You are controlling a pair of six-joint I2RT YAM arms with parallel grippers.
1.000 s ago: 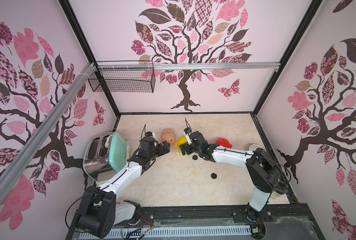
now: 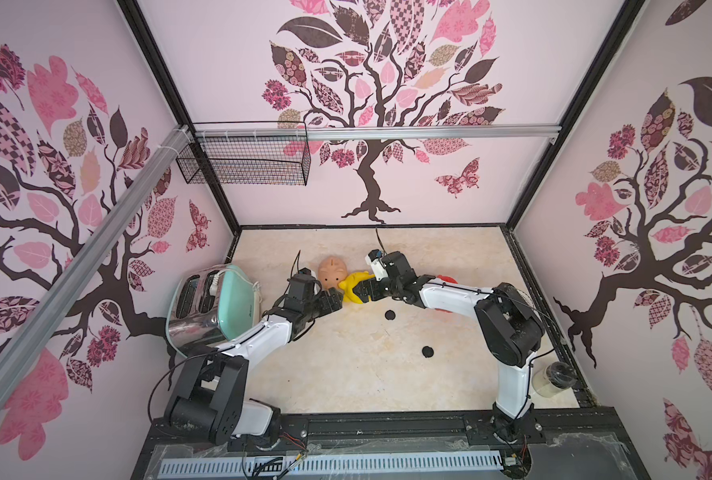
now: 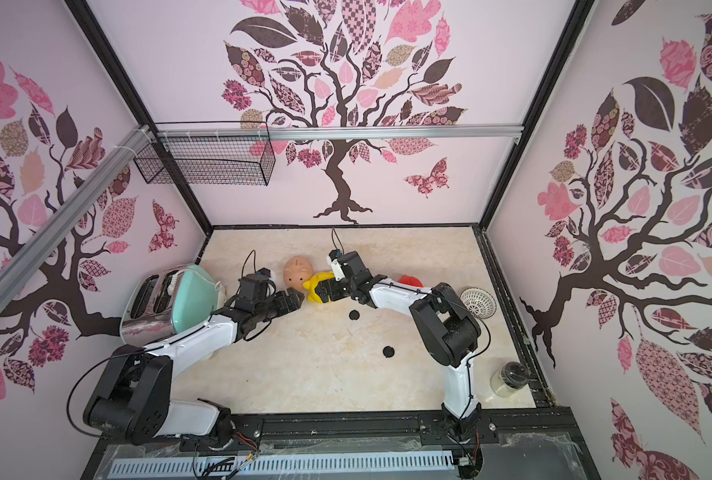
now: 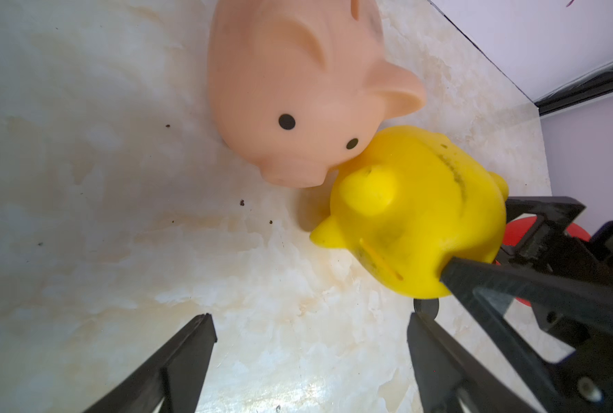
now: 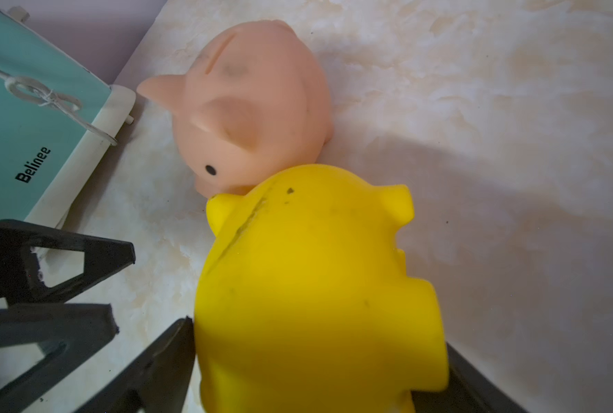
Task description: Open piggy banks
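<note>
A pink piggy bank [image 4: 292, 82] [image 5: 251, 96] touches a yellow piggy bank [image 4: 416, 206] [image 5: 306, 275] at mid table. My right gripper [image 2: 370, 289] reaches onto the yellow bank, a finger at each side of it in its wrist view; whether it grips firmly is unclear. My left gripper stands open near both banks, nothing between its fingers. A red object [image 3: 409, 281], largely behind the right arm, lies to the right. Two black discs [image 2: 389, 315] [image 2: 427, 352] lie on the table.
A mint toaster [image 2: 232, 300] stands at the left. A white lattice dish [image 3: 477, 302] and a glass jar [image 3: 506, 382] are at the right. A wire basket [image 2: 244, 160] hangs above. The front middle is clear.
My right gripper has shifted slightly up and back over the yellow bank. My left gripper has moved slightly right. The pink bank has shifted slightly left.
</note>
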